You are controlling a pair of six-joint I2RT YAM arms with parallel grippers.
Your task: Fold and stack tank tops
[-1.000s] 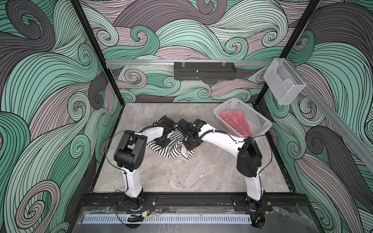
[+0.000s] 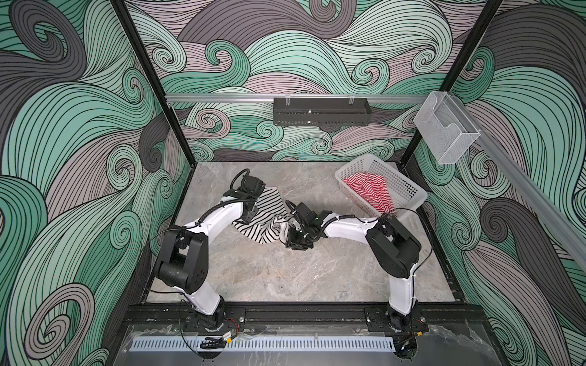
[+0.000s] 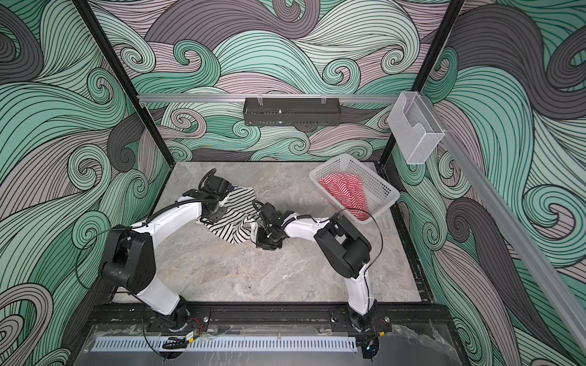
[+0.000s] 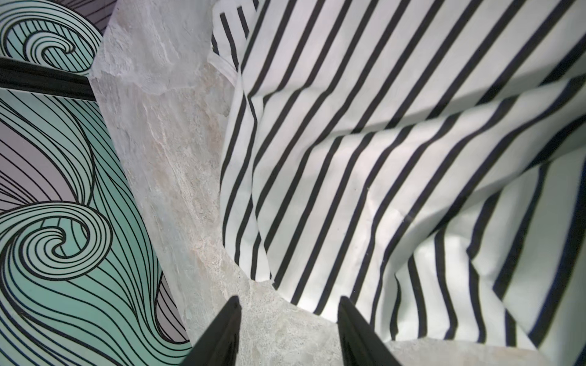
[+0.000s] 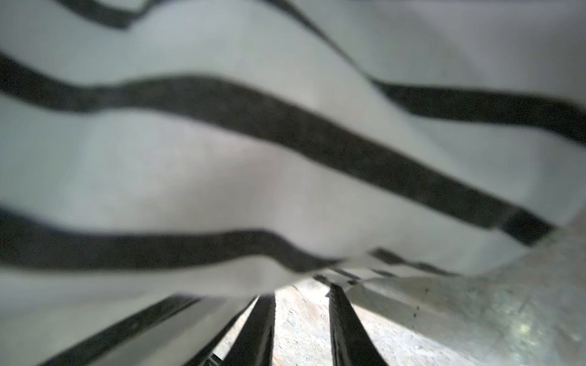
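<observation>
A white tank top with black stripes (image 2: 266, 210) lies crumpled on the table, left of centre. Its hem shows folds and wrinkles in the left wrist view, where the striped cloth (image 4: 341, 201) fills the right side. My left gripper is open just above the cloth's edge, nothing between its fingers. My right gripper is open low at the cloth's right end; the fabric hangs close in front of that camera, and no cloth shows gripped between the fingertips. In the right-hand basket lies a red-and-white striped garment (image 2: 371, 190).
The pale plastic basket (image 2: 412, 194) stands at the back right. Bare table (image 2: 280, 274) stretches along the front. A wire bin (image 2: 445, 128) and a black shelf (image 2: 321, 111) hang from the rails above.
My left gripper has moved left across the top. My right gripper has come down toward the front, at the cloth's right end.
</observation>
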